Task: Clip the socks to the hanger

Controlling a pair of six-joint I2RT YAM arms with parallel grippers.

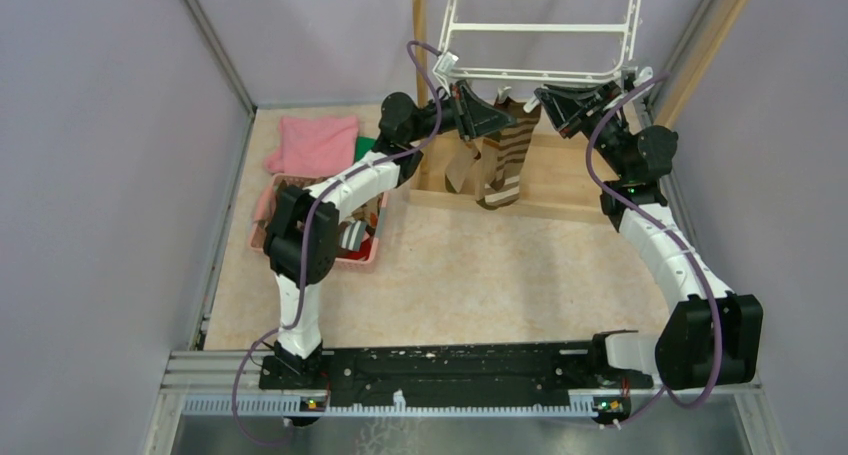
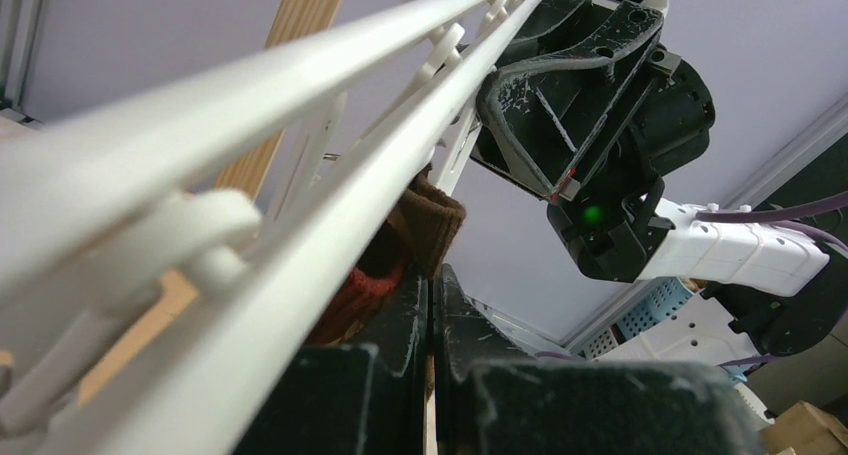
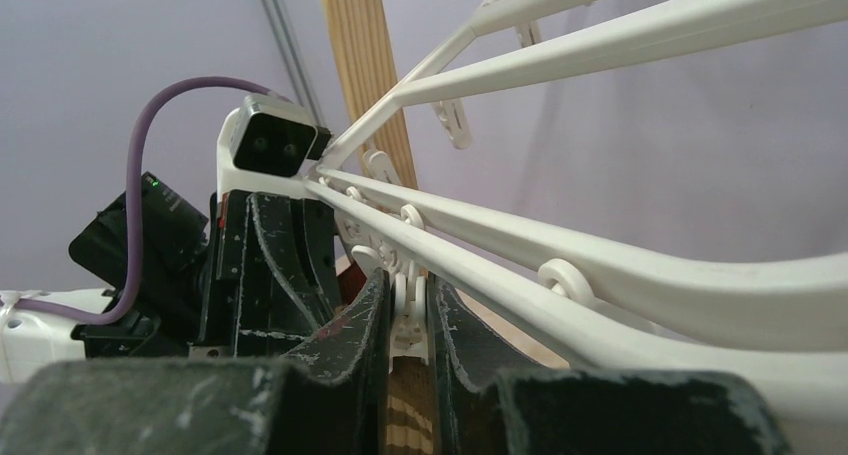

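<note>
The white hanger (image 1: pixel 540 27) spans the upper centre, and brown striped socks (image 1: pixel 505 160) hang beneath its front rail. My left gripper is shut at the brown sock cuff (image 2: pixel 425 220) just under the rail; whether cloth is between its fingers is hard to tell. My right gripper has its fingers either side of a white clip (image 3: pixel 410 310) below the front rail, with brown fabric beneath; whether it grips the clip is unclear. Other clips show along the rails in both wrist views.
A pink basket of socks (image 1: pixel 365 255) and a pink cloth (image 1: pixel 310 145) lie at the left. A wooden frame (image 1: pixel 570 175) stands behind the socks. The front of the table (image 1: pixel 500 285) is clear.
</note>
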